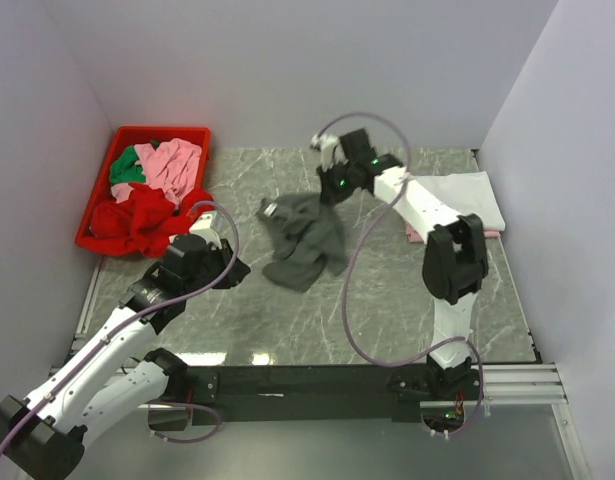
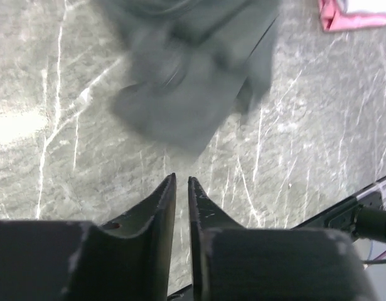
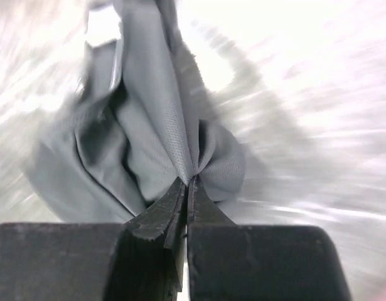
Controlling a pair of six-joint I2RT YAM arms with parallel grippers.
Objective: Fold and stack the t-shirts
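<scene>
A dark grey t-shirt (image 1: pixel 305 245) lies crumpled mid-table, partly lifted by my right gripper (image 1: pixel 332 188), whose fingers (image 3: pixel 161 219) are shut on a gathered fold of it in the right wrist view. My left gripper is at the left, near the red bin, over bare table; its fingertips are close together with a narrow gap and nothing between them, and the grey cloth lies ahead of them.
A red bin (image 1: pixel 203 137) at the back left holds red, pink and green clothes. At the right lies a white folded item (image 1: pixel 462 195) with pink fabric (image 1: pixel 484 234) under it. The front middle of the table is clear.
</scene>
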